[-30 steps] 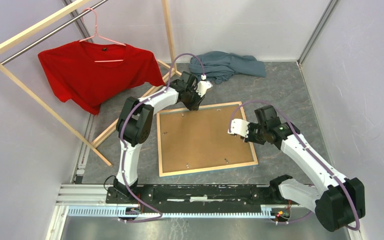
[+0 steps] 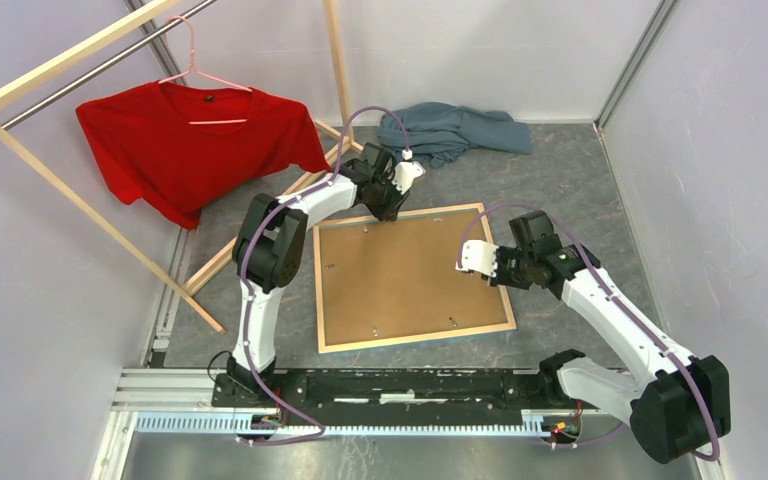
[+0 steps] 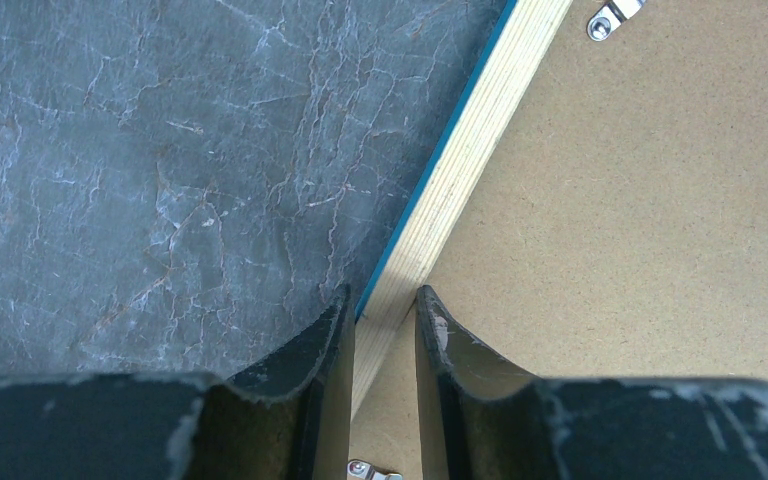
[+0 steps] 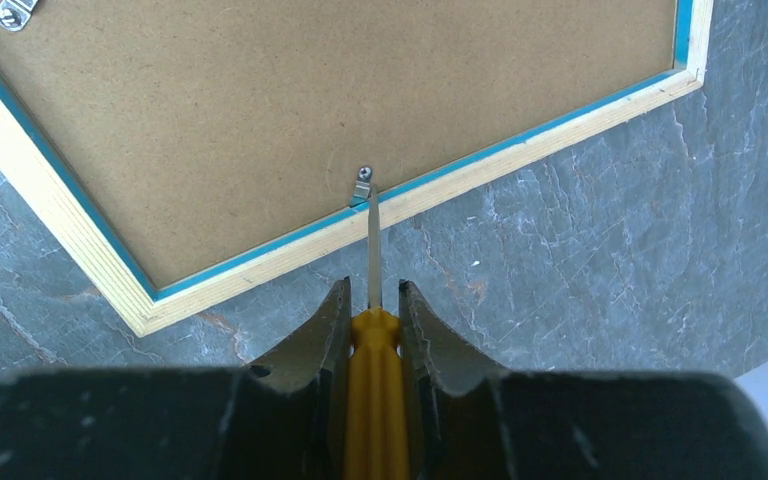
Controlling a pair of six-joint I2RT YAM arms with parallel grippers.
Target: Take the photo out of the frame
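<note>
The frame, a light wood border (image 2: pixel 319 300) around a brown backing board (image 2: pixel 400 280), lies back side up on the grey floor. Along its far edge, my left gripper is shut on the wooden border. My right gripper, at the right edge, is shut on a screwdriver with an amber handle (image 4: pixel 376 400). The screwdriver's blade (image 4: pixel 374 245) reaches over the border, its tip against or just beside a metal clip (image 4: pixel 362 186). That clip's end lies at the blue inner edge. Other clips (image 2: pixel 452 321) sit around the board. No photo shows.
A red shirt (image 2: pixel 200 140) hangs on a wooden rack (image 2: pixel 70 205) at the left. Grey-blue cloth (image 2: pixel 460 130) lies crumpled behind the frame. Bare floor (image 2: pixel 580 180) is free to the right.
</note>
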